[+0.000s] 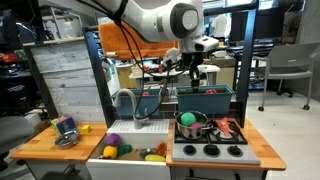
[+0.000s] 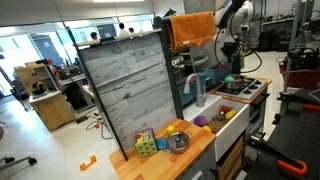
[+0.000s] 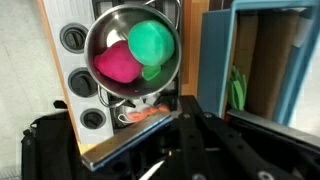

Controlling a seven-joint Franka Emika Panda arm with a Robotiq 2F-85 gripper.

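A steel pot stands on the stove. In the wrist view, a round green object, a smaller green piece and a pink object lie inside the pot. Above the pot and clear of it hangs my gripper, pointing down. It is shut, and nothing shows between its fingers. A red item rests on the stove to the right of the pot.
Behind the stove stands a blue-green bin with red things in it. To the left, an open drawer or sink holds several toy foods. A metal pot and a patterned box sit on the wooden counter.
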